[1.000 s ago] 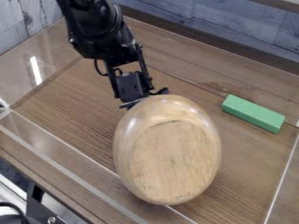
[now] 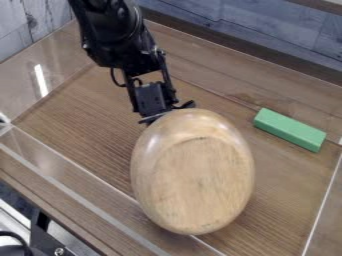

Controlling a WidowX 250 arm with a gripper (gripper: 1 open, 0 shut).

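A large oval wooden object point(image 2: 191, 172), light and smooth, fills the lower middle of the table. My black gripper point(image 2: 166, 114) is low at its upper left edge, very close to it or touching. Its fingertips are partly hidden behind the wooden object's rim, so whether they are open or shut is hard to see. A green rectangular block point(image 2: 290, 131) lies to the right, apart from the gripper.
The wooden table point(image 2: 76, 120) has bare room at the left and at the back right. Grey plank walls stand along the back and far left. The table's front left edge drops to a dark area with cables.
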